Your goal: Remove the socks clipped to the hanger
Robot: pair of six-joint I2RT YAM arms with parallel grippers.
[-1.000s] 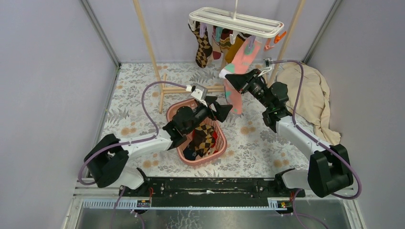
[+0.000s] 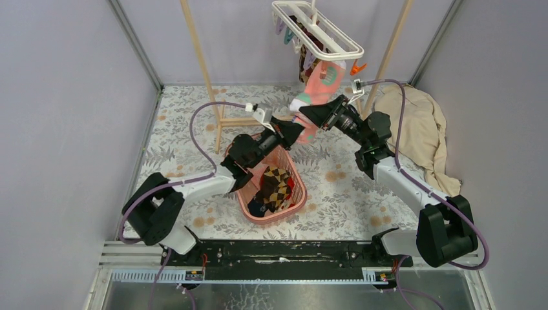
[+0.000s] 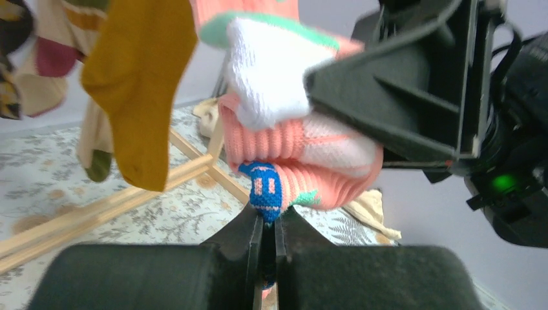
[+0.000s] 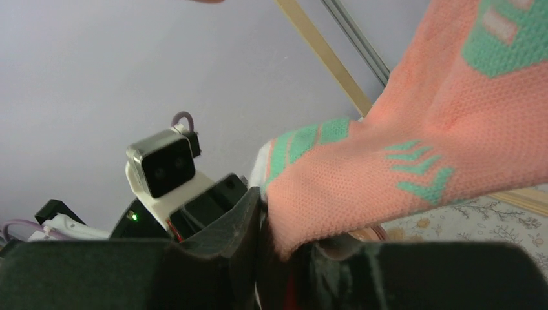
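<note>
A pink sock (image 2: 326, 81) with green and white patches hangs from the near right end of the white hanger (image 2: 355, 53); its clip is hard to make out. Lower down, my left gripper is shut on the sock's pink and blue ribbed cuff (image 3: 265, 187). Beside the sock's white-tipped end is my right gripper, its fingers part open, with pink fabric (image 4: 362, 184) lying between and over the fingers. Behind it hang a mustard sock (image 3: 143, 84) and other patterned socks, partly hidden under the hanger.
A pink basket (image 2: 294, 208) holding checkered and dark socks stands below the left arm. Wooden stand legs (image 2: 198, 45) rise on both sides. Beige cloth (image 2: 413, 123) lies at the right. Both grippers are close together.
My left gripper has shut on the sock's lower end and moved slightly up and back. The hanger has turned and tilted, its right end swinging left and nearer. My right arm has barely moved.
</note>
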